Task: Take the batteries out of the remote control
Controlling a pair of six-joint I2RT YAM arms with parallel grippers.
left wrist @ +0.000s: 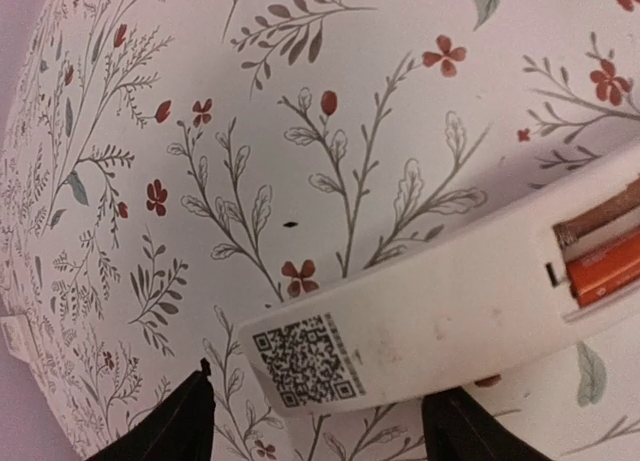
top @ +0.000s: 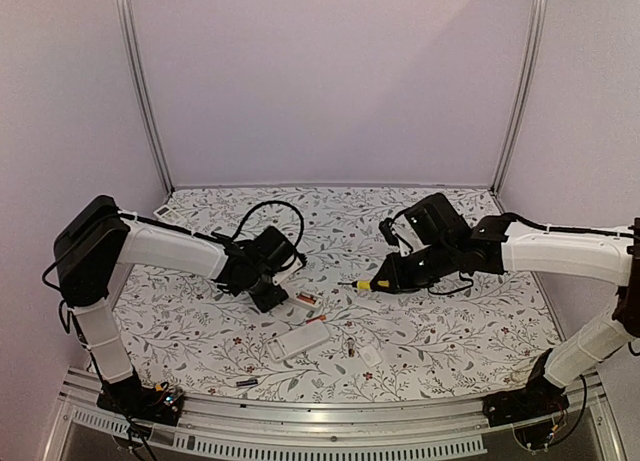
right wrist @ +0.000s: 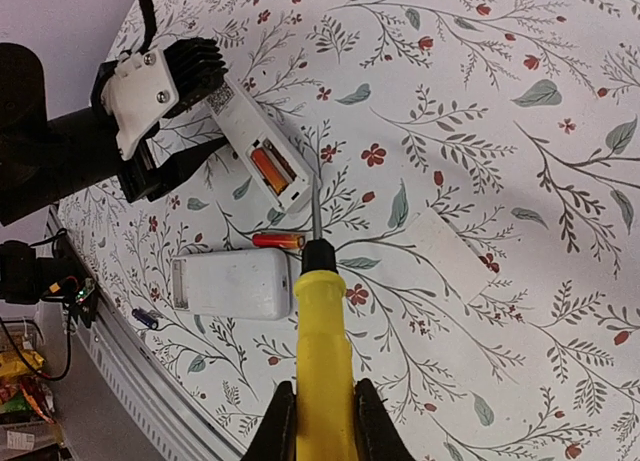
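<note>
The white remote lies on the floral surface, its battery compartment holding an orange battery and a brown strip beside it. My left gripper is part open around the QR-code end of the remote, low over the surface. My right gripper is shut on a yellow-handled screwdriver, whose shaft points at the compartment end of the remote in the right wrist view.
A larger white case lies nearer the front, with a loose orange battery beside it. A white flat piece lies to the right; a small dark battery lies at the front left. The back of the table is clear.
</note>
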